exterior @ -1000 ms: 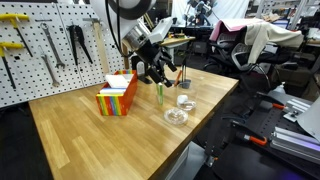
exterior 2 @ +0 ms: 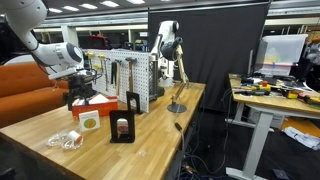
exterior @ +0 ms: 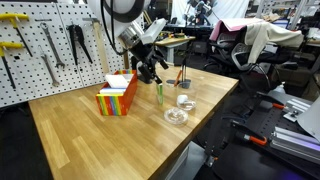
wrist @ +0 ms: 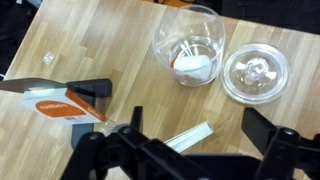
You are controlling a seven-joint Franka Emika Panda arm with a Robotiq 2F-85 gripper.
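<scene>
My gripper stands open over the table, its two black fingers wide apart with nothing held between them. Below it, a thin white and green box stands upright on the wood. Beyond it stands a clear glass bowl [wrist: 189,42] with a white item [wrist: 193,67] inside. To the bowl's right is a round clear glass lid or dish [wrist: 254,73]. On the left of the wrist view, an orange and white card or box [wrist: 62,104] rests against a black stand. In exterior view 1 my gripper [exterior: 151,76] hangs above the table, just right of the red box.
A red box [exterior: 112,104] holding white and yellow items stands left of the gripper. Pegboard with tools [exterior: 30,68] runs along the left side. A dark lamp-like stand [exterior 2: 177,107] is farther along the table. The table's left front is bare.
In exterior view 1 my gripper has shifted slightly to the left and up. The tabletop objects have not visibly moved.
</scene>
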